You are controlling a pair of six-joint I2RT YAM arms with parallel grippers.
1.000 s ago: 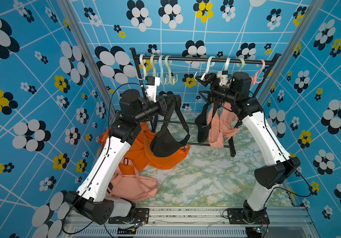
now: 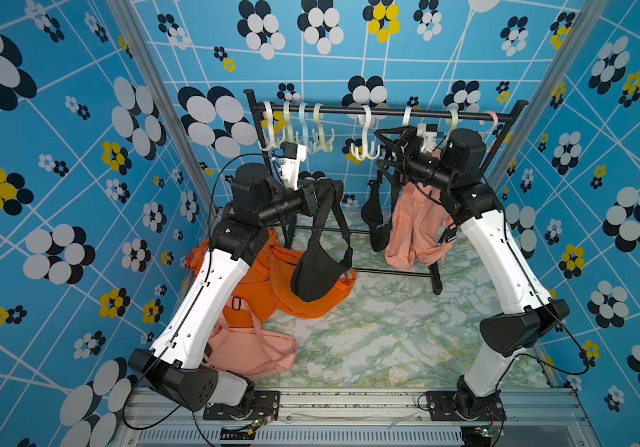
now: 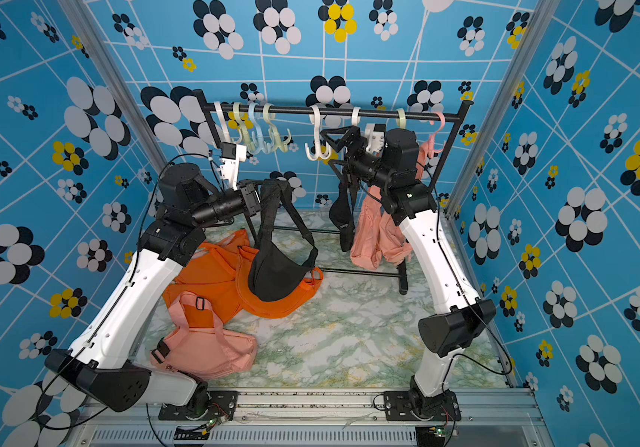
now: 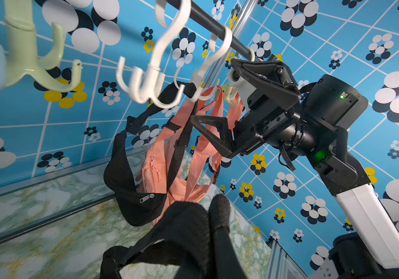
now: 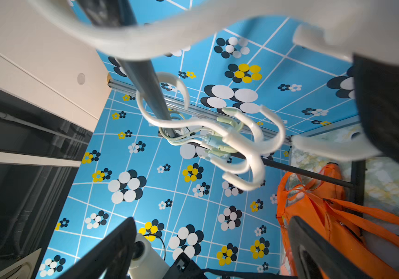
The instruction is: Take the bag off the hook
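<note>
My left gripper is shut on the strap of a black bag (image 2: 320,268), which dangles below it at the left of centre. My right gripper stands open among the hooks on the rail, its fingers (image 5: 318,246) apart. Close by it hangs a second black bag (image 4: 136,204), its strap up at the hooks, beside hanging pink bags (image 2: 409,246). A white hook (image 4: 155,79) hangs empty just left of the right gripper.
A black rail (image 2: 342,109) carries several hooks, those at the left empty. Orange bags (image 3: 282,301) and a pink bag (image 3: 215,350) lie at the floor's left. The floor (image 2: 379,335) at front centre is clear.
My right gripper has risen slightly. The hooks near it have shifted and the hanging bags have swung. The bag under my left gripper has swung a little.
</note>
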